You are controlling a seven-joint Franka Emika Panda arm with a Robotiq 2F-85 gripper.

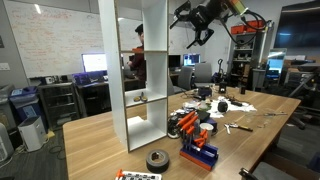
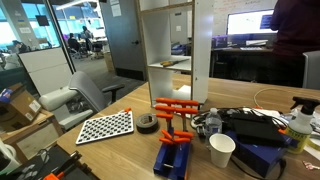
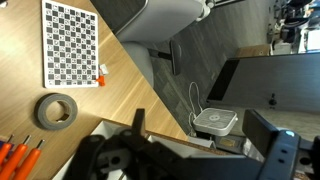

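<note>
My gripper hangs high in the air beside the upper part of the white shelf, far above the table. In the wrist view its two dark fingers stand wide apart with nothing between them, so it is open. Below, a black tape roll lies on the wood near a dotted white board. Orange-handled tools stand in a blue rack in front of the shelf.
A white paper cup, a clear bottle and a spray bottle stand right of the rack. Dark cables and a black case crowd that side. The tape roll and the dotted white board lie on the table left of the rack.
</note>
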